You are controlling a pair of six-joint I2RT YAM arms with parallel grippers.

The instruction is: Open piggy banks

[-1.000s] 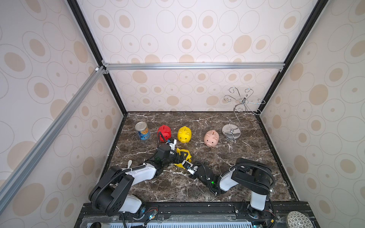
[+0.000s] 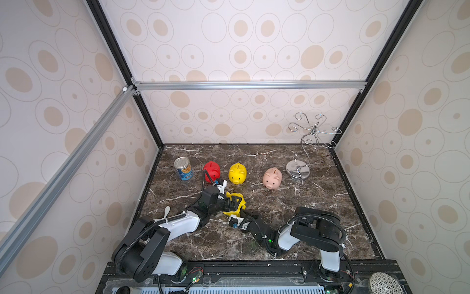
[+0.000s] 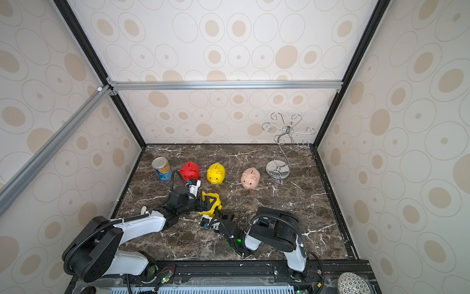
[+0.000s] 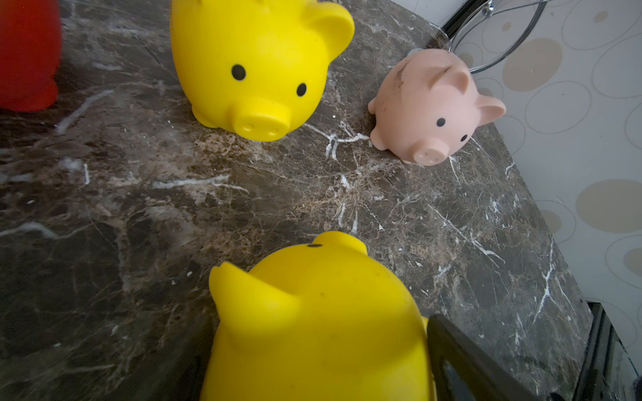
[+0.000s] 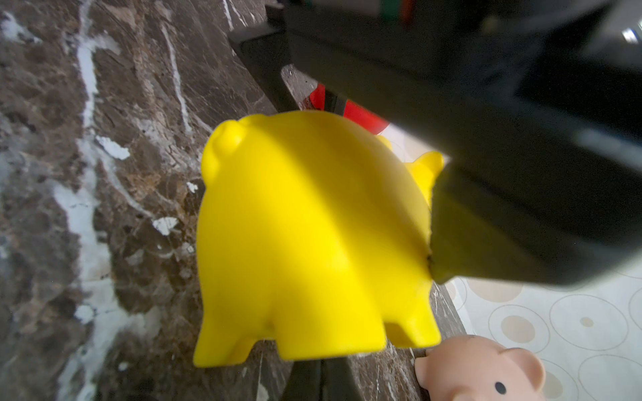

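A yellow piggy bank (image 2: 236, 196) lies turned among both grippers in the middle, its rounded body filling the right wrist view (image 5: 301, 220). My left gripper (image 3: 205, 201) is open around it, fingers at either side in the left wrist view. My right gripper (image 3: 215, 215) is shut just in front of it; its fingertips show at the bottom of the right wrist view, behind the bank. Behind stand a red bank (image 2: 212, 169), a second yellow bank (image 2: 237, 171) and a pink bank (image 2: 272, 177).
A can (image 2: 183, 166) stands at back left, a chrome stand (image 2: 296, 170) at back right. A white spoon lies at the left. The table's right middle is fairly clear.
My right gripper has moved left and toward the front edge, its wrist turned. The left gripper has barely moved.
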